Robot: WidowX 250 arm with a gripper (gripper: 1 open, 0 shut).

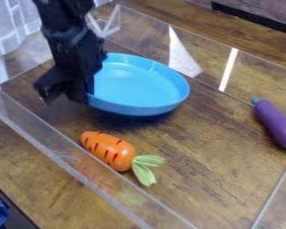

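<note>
My black gripper [64, 88] is at the upper left, at the left rim of a blue round plate [136, 82], partly covering it; its fingertips are blurred and dark, and nothing shows clearly between them. An orange toy carrot [110, 150] with dark stripes and pale green leaves lies on the wooden surface in front of the plate.
A purple toy eggplant [277, 125] lies at the right. A clear plastic wall [62, 165] runs along the left front. A white triangular piece [185, 52] stands behind the plate. Bare wood lies between the plate and eggplant.
</note>
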